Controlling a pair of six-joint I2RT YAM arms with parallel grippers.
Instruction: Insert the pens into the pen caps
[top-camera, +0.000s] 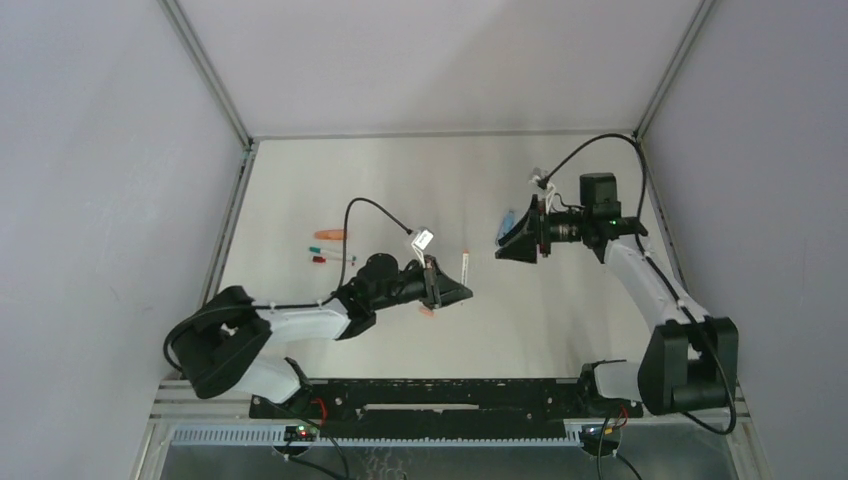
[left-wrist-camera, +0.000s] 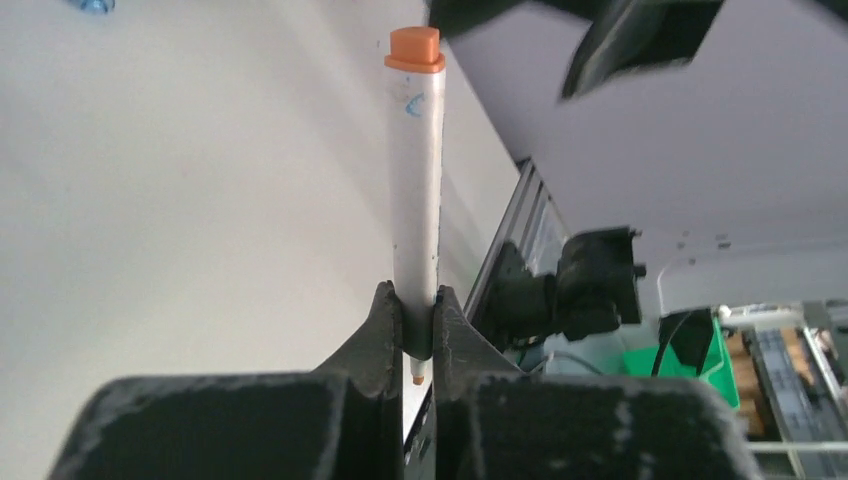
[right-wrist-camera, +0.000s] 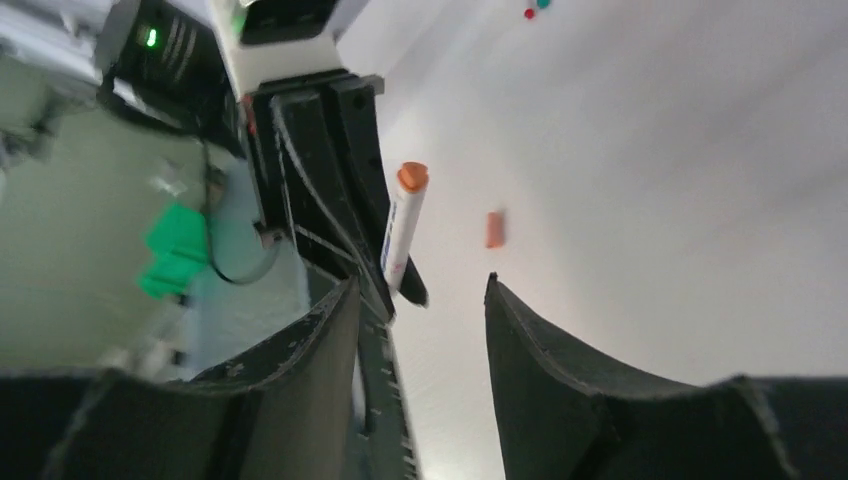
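Observation:
A white pen with an orange end (left-wrist-camera: 415, 180) stands roughly upright, my left gripper (top-camera: 468, 294) shut around its lower part. A small orange tip shows below the fingers (left-wrist-camera: 382, 325) in the left wrist view. In the top view the same pen (top-camera: 465, 266) points up beside the left fingertips. My right gripper (top-camera: 507, 246) is to its right, fingers apart and nothing between the fingers. On the table below the left gripper lies a small orange piece (right-wrist-camera: 495, 230), perhaps a cap.
At the left of the table lie an orange object (top-camera: 331, 234), a teal-ended pen (top-camera: 330, 252) and a red-ended pen (top-camera: 322, 260). A blue item (top-camera: 506, 222) is partly hidden by the right gripper. The back and front right of the table are clear.

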